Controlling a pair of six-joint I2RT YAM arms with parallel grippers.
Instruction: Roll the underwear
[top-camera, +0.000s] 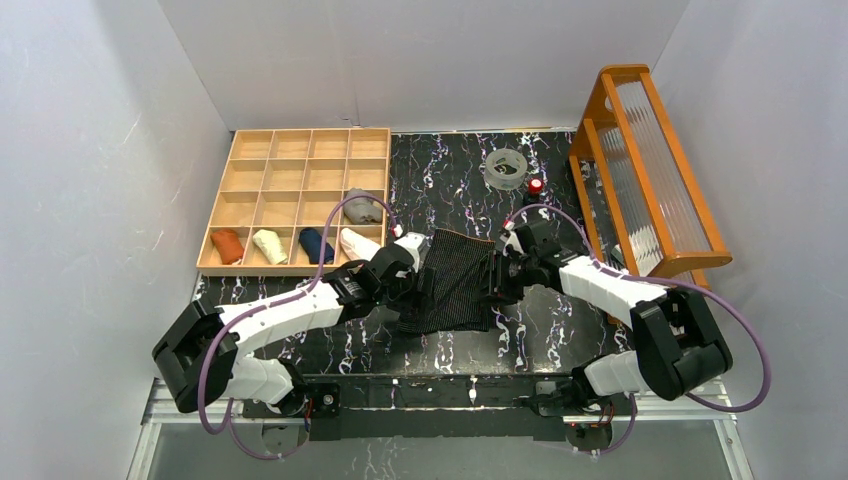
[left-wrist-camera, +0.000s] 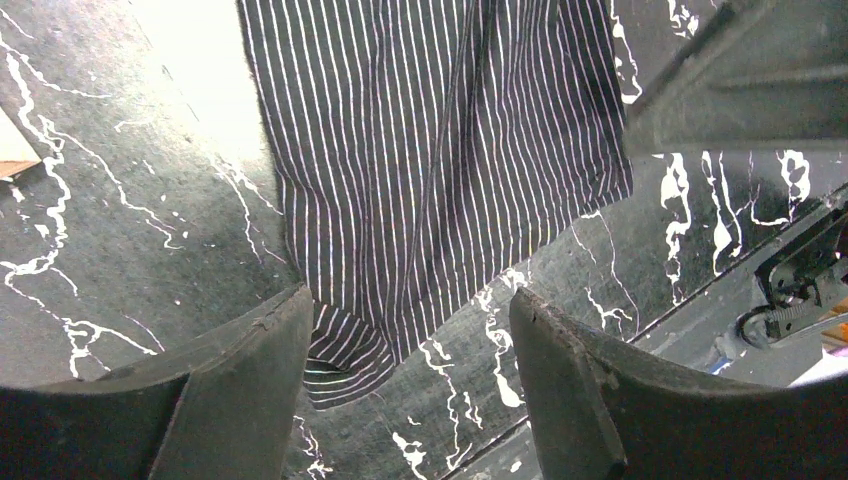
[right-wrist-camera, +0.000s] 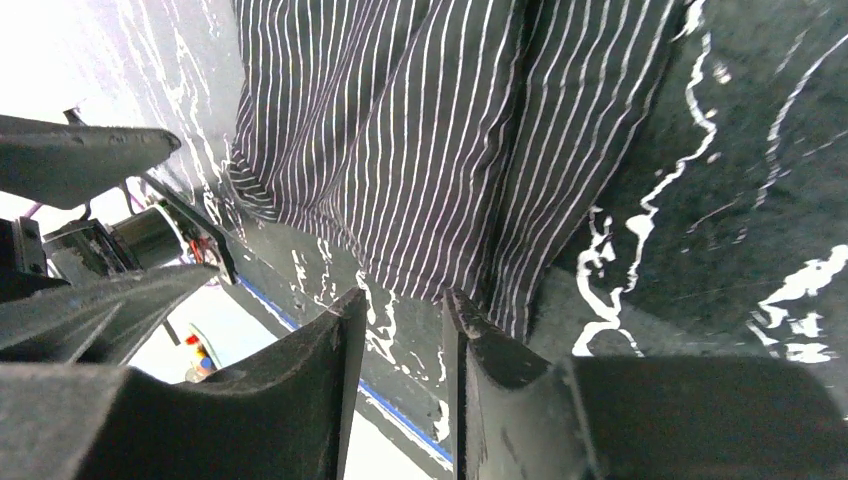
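Dark underwear with thin white stripes (top-camera: 458, 275) lies folded on the black marbled table, its orange-edged side away from me. My left gripper (top-camera: 422, 298) is over its left side, near the front. In the left wrist view, the left gripper's parted fingers (left-wrist-camera: 250, 350) have a rumpled corner of the underwear (left-wrist-camera: 345, 345) in front of them, not clamped. Over the right side is my right gripper (top-camera: 494, 288). Its fingers (right-wrist-camera: 345, 330) stand apart in the right wrist view, low by the front right corner of the cloth (right-wrist-camera: 515, 290).
A wooden compartment box (top-camera: 235, 195) at the back left holds several rolled cloths. Right of the cloth are a roll of tape (top-camera: 505, 169), a red-capped bottle (top-camera: 535, 186) and a wooden rack (top-camera: 655, 170). On the table behind the underwear, toward the right, are the tape and the bottle.
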